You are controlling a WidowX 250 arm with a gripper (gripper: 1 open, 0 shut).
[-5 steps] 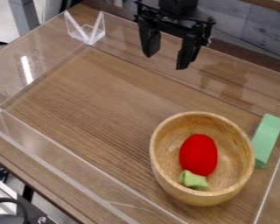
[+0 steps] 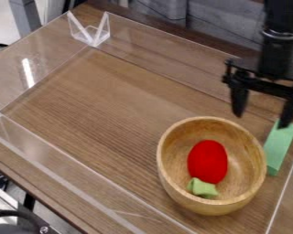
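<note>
My gripper (image 2: 256,96), dark and blurred, hangs at the upper right above the far side of a wooden bowl (image 2: 176,158), with its two fingers apart and open. A red oval object (image 2: 208,160) and a small light-green piece (image 2: 200,188) lie in the bowl. A green elongated object (image 2: 278,147) lies on the table right of the bowl, below my gripper.
The wooden table (image 2: 88,119) is bare on the left and middle. A clear V-shaped plastic object (image 2: 91,27) stands near the back left edge.
My gripper has moved from the back middle to the right and a little toward the front, over the area near the green object. The objects on the table are unchanged.
</note>
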